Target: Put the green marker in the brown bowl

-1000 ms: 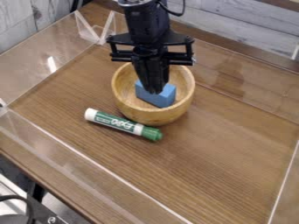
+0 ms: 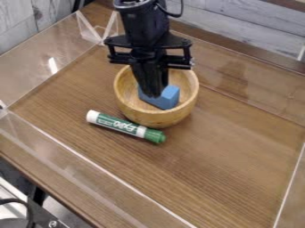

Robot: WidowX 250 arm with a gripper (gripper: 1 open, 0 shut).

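A marker (image 2: 125, 127) with a white barrel, green lettering and a green cap lies on the wooden table, just in front of the bowl. Behind it stands the light brown bowl (image 2: 179, 110), with a blue block (image 2: 160, 98) inside. My black gripper (image 2: 148, 87) points down over the bowl, above and partly in front of the block. Its dark fingers blend together, so whether they are apart or closed is unclear. The arm hides the bowl's back rim.
Bare wooden table (image 2: 220, 160) spreads to the right and front of the bowl. A clear low wall (image 2: 48, 142) runs along the left edge. Black cables (image 2: 24, 209) lie outside it at the lower left.
The gripper has shifted slightly left and a little lower over the bowl. The marker, bowl and blue block have stayed in place.
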